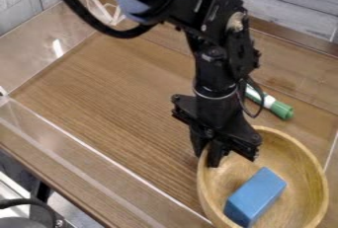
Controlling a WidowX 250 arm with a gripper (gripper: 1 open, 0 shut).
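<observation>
My black gripper (216,145) is down at the left rim of a round wooden bowl (297,173) on the right of the table, its fingers shut on that rim, though the fingertips are partly hidden. A blue block (255,196) lies inside the bowl.
A green and white tube (272,104) lies behind the bowl, partly behind the arm. The wooden table (99,104) is bare on the left. A clear edge panel runs along the left side, with dark items and a cable beyond at the lower left.
</observation>
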